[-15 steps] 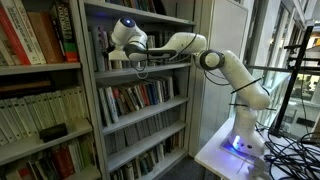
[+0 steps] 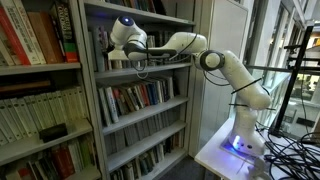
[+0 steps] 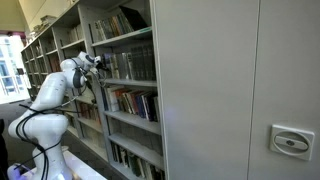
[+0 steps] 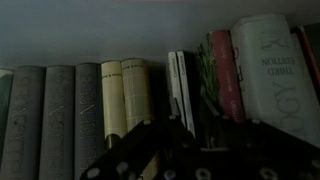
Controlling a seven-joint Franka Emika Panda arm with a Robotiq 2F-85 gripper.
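Observation:
Reaching into an upper shelf of the bookcase, my gripper (image 2: 112, 52) sits at the end of the outstretched white arm (image 2: 170, 43). In the wrist view its dark fingers come up from the bottom edge, shut at the lower part of two slim white books (image 4: 180, 88). These books stand upright, with a dark gap on either side. Shadow hides the contact, so whether one or both are held is unclear. Exterior view 2 shows the gripper (image 3: 97, 66) at the shelf front.
Left of the slim books stand cream volumes (image 4: 136, 92) and grey volumes (image 4: 57, 115). On the right are a red book (image 4: 226, 75) and a thick pale book (image 4: 272, 72). A shelf upright (image 2: 92, 100) rises close to the gripper. Open floor lies before the bookcase.

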